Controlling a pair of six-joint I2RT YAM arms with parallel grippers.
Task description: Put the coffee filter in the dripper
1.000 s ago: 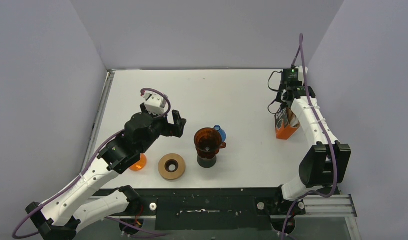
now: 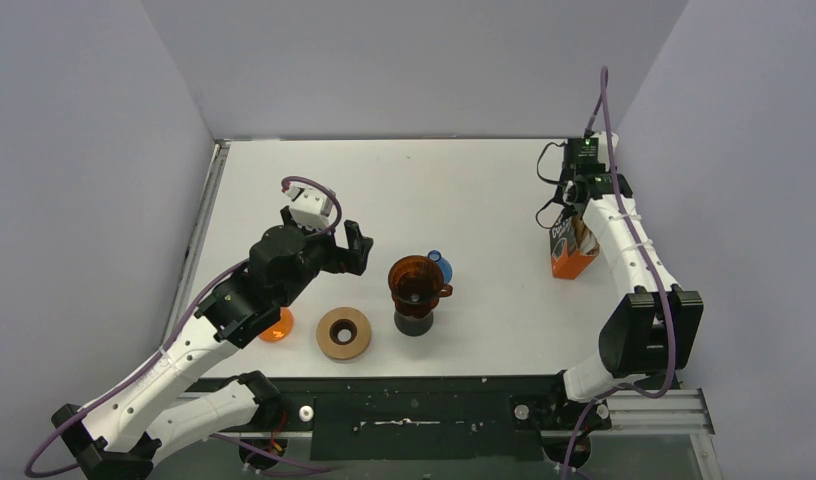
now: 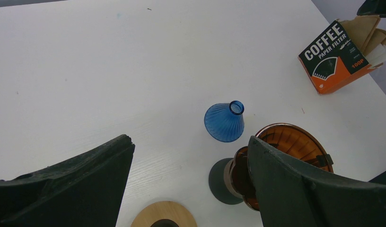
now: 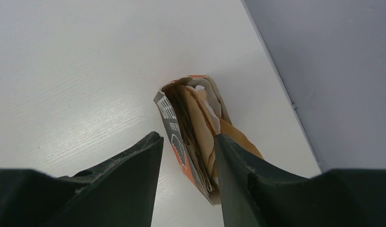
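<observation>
The orange-and-black coffee filter box stands at the table's right, open, with brown and white paper filters inside. My right gripper is over that box, fingers apart, the filters visible between and beyond the fingertips; whether it touches them I cannot tell. The brown dripper sits on a dark stand at the middle front. My left gripper hangs open above the table, left of the dripper in the top view.
A blue cone is behind the dripper, a wooden ring to its left, an orange object further left. The back of the table is clear. Walls border the sides.
</observation>
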